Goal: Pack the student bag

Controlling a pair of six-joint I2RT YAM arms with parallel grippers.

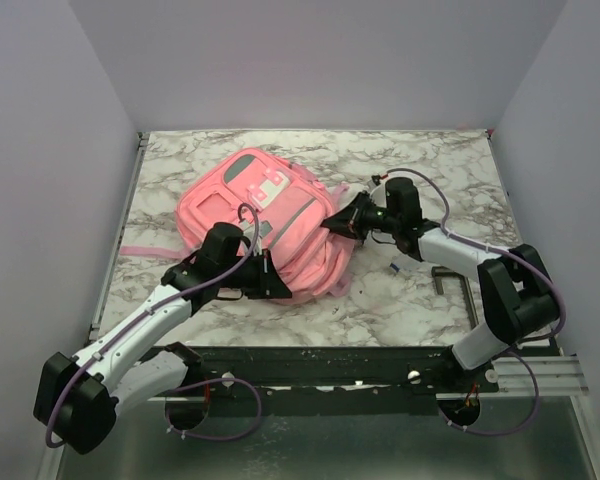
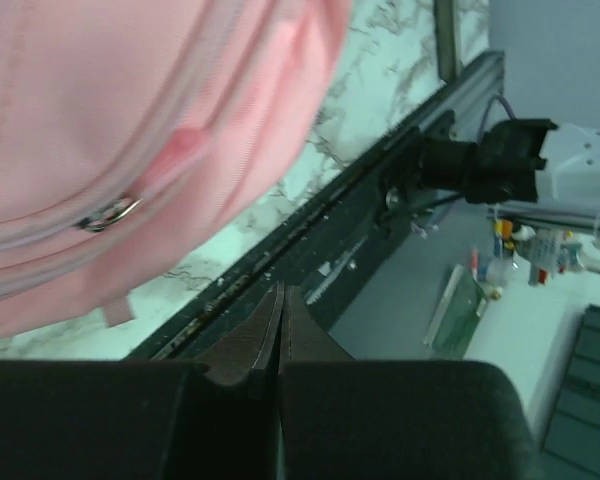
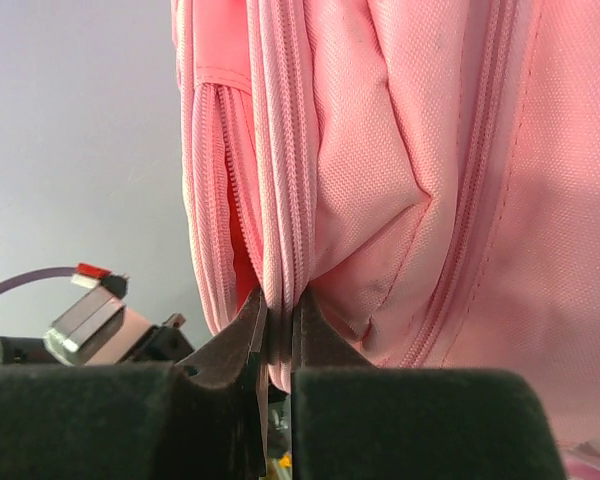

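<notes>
The pink student bag (image 1: 250,195) lies on the marble table, filling much of the left and middle. My right gripper (image 1: 345,226) is shut on the bag's zippered edge at its right side; in the right wrist view the doubled zipper band (image 3: 290,180) runs into the fingertips (image 3: 280,320). My left gripper (image 1: 270,290) is over the bag's front edge, shut with nothing visible between its fingers. In the left wrist view its fingertips (image 2: 280,295) point past the pink fabric, near a metal zipper pull (image 2: 110,212).
A dark bracket-shaped object (image 1: 465,295) lies at the table's right, with a small blue item (image 1: 396,268) nearby. The table (image 1: 430,150) is clear at the back right and front left. The black front rail runs below the bag.
</notes>
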